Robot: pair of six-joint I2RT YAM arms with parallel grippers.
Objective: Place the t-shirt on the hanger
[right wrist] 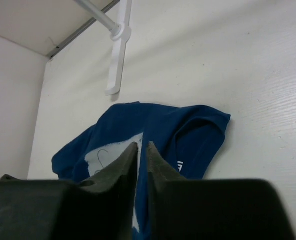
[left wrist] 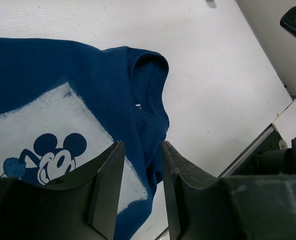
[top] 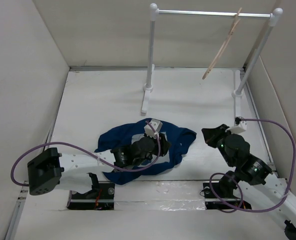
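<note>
A dark blue t shirt (top: 183,145) with a white Mickey Mouse print (left wrist: 57,160) lies crumpled on the white floor, partly hidden under my left arm in the top view. My left gripper (top: 158,140) is above it, fingers slightly apart with nothing seen between them in the left wrist view. My right gripper (top: 208,135) is right of the shirt, its fingertips slightly apart in the right wrist view (right wrist: 143,147). A wooden hanger (top: 219,50) hangs from the rack's top bar (top: 188,12) at the back right.
The rack's white posts and feet (top: 145,100) stand on the floor behind the shirt. Walls enclose the sides and back. Bare floor (top: 97,95) is free at the back left and between the rack's feet.
</note>
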